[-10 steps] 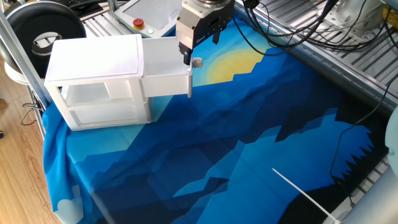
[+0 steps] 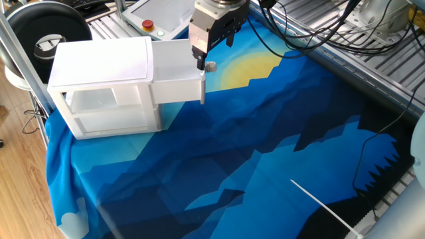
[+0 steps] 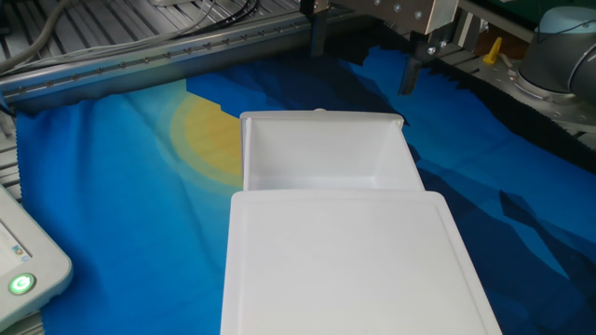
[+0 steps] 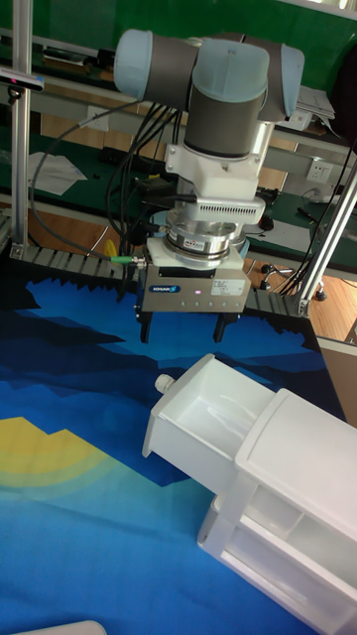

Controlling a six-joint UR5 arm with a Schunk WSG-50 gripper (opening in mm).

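Observation:
A white drawer cabinet [image 2: 103,63] stands on the blue patterned cloth, its upper drawer [image 2: 178,89] pulled well out. The round knob [image 2: 210,66] sits on the drawer's front panel. Looking into the open drawer [image 3: 321,167], I see a bare white inside. My gripper [image 4: 182,329] is open, its two dark fingers [image 4: 146,326] wide apart with nothing between them. It hangs above and beyond the drawer front, apart from the knob [image 4: 165,383] in the third view. One finger overlaps the drawer's front edge in the first view.
A control pendant with a red stop button [image 2: 147,25] lies behind the cabinet. A thin white stick [image 2: 323,204] lies at the lower right of the cloth [image 2: 265,153], which is otherwise mostly clear. Dark cables [image 2: 339,40] run along the rail at the back.
My gripper has barely moved in the first view over the last second. The cabinet and its pulled-out drawer have not moved.

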